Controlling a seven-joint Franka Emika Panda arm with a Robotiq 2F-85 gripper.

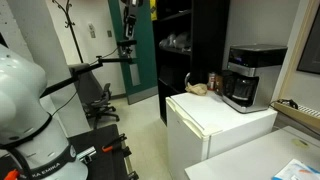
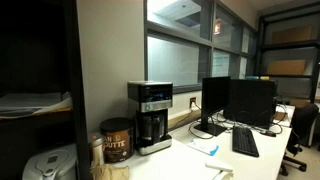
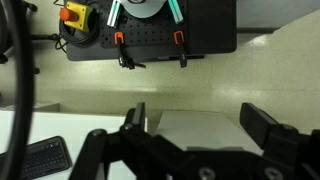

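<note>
In the wrist view my gripper points downward, its dark fingers spread wide with only floor and a pale cabinet top showing between them. A black and silver coffee maker (image 1: 248,77) stands on the white cabinet in exterior view 1. The second exterior view shows the same coffee maker (image 2: 152,118) beside a dark canister (image 2: 117,139) with lettering. To the left of that canister is a smaller brownish jar (image 2: 97,151). Neither exterior view shows the gripper's fingers clearly. My white arm (image 1: 35,115) rises at the left of exterior view 1.
A white counter (image 1: 265,155) holds a paper (image 1: 297,170) at the right. Monitors (image 2: 250,100) and a keyboard (image 2: 243,142) stand farther along it. A rice cooker (image 2: 50,163) sits by the dark shelf. Below my gripper, the floor (image 3: 90,80) is bare beside the robot's black base table (image 3: 215,45).
</note>
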